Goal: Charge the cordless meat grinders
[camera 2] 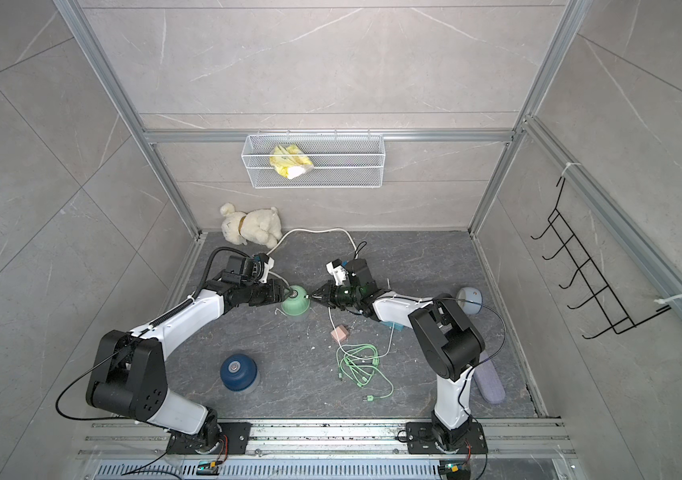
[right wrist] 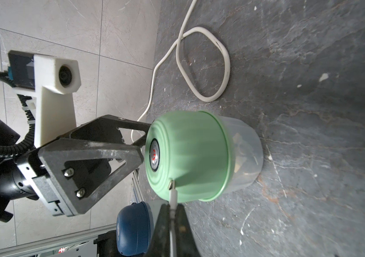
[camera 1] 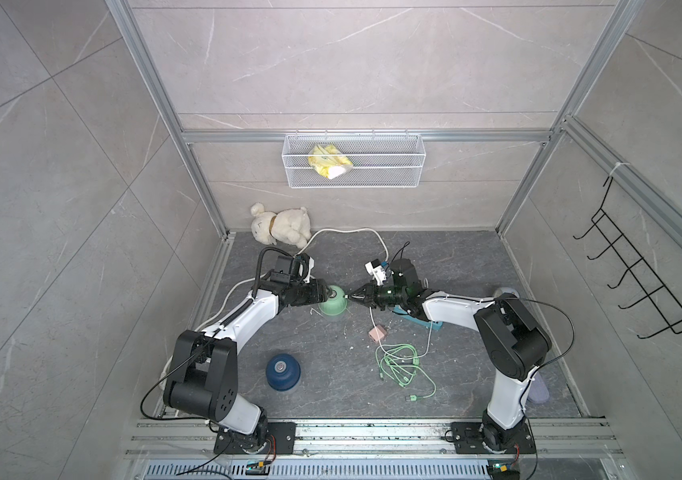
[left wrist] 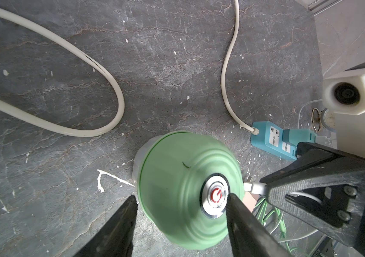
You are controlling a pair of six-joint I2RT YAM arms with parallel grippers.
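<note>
A green meat grinder [left wrist: 178, 188] with a clear bowl stands on the grey floor between my arms. My left gripper is over it, fingers parted either side of its lid, part open. My right gripper is shut on a white cable plug [right wrist: 172, 192], whose tip touches the green lid below the power button. A blue grinder [camera 1: 282, 369] stands at the front left. The turquoise power strip [left wrist: 268, 139] lies partly under my right arm.
A plush bear [camera 1: 281, 224] lies at the back left. A tangled green cable [camera 1: 405, 368] and a pink charger block [camera 1: 377, 333] lie front centre-right. A wire basket [camera 1: 353, 160] hangs on the back wall.
</note>
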